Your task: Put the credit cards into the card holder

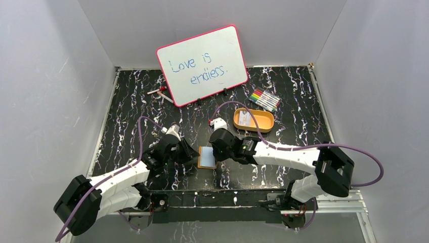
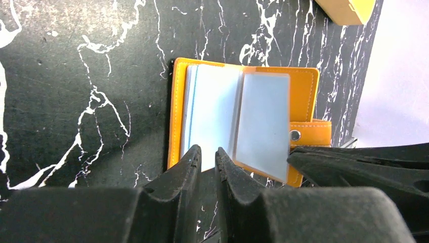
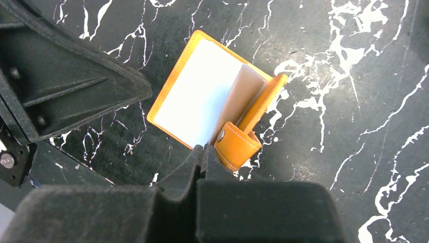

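The card holder [image 1: 207,158] lies spread on the table between my two grippers, its orange cover around pale clear sleeves. In the left wrist view several sleeves [image 2: 212,109] are stacked on the left half, and one sleeve [image 2: 263,121] stands raised at the right. My left gripper hovers by the near edge with a narrow gap between its fingers and nothing in it. My right gripper is shut, its tips close beside the snap tab [image 3: 237,146] and the raised half; contact is unclear. Cards [image 1: 245,118] lie in the yellow tray [image 1: 264,121].
A pack of coloured markers [image 1: 265,99] lies behind the tray. The whiteboard [image 1: 205,66] leans at the back, with loose pens [image 1: 164,96] by its lower left corner. Table on both sides of the holder is free.
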